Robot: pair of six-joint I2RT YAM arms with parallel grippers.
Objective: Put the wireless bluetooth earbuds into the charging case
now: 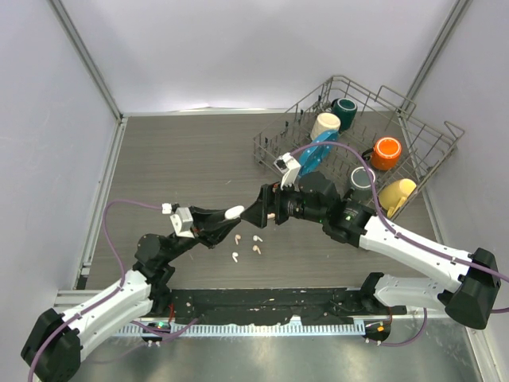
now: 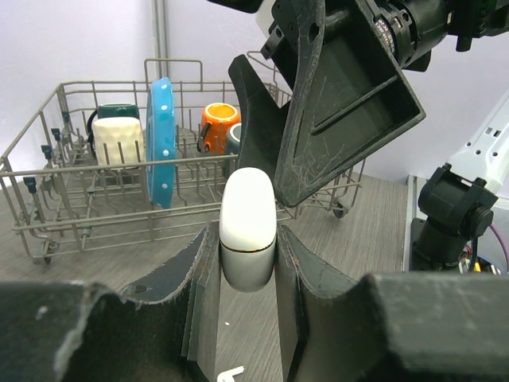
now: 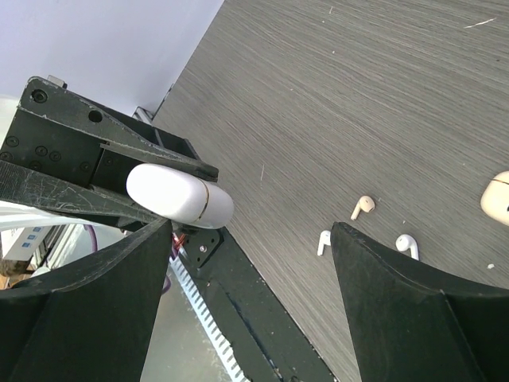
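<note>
A closed white charging case (image 2: 248, 215) stands upright in my left gripper, which is shut on its lower part. In the top view, the case's end (image 1: 234, 212) points towards my right gripper (image 1: 252, 213). That right gripper is open, with nothing held; its dark fingers (image 3: 413, 310) stand apart in the right wrist view, where the case (image 3: 171, 191) appears just beyond the left finger. Whether they touch, I cannot tell. Below on the table lie several white earbuds.
A second pale case (image 3: 497, 199) rests on the table, partly cut off at the right edge of the right wrist view. A wire dish rack (image 1: 262, 151) with mugs and a blue dish (image 1: 320, 151) fills the back right. The table's left half is bare.
</note>
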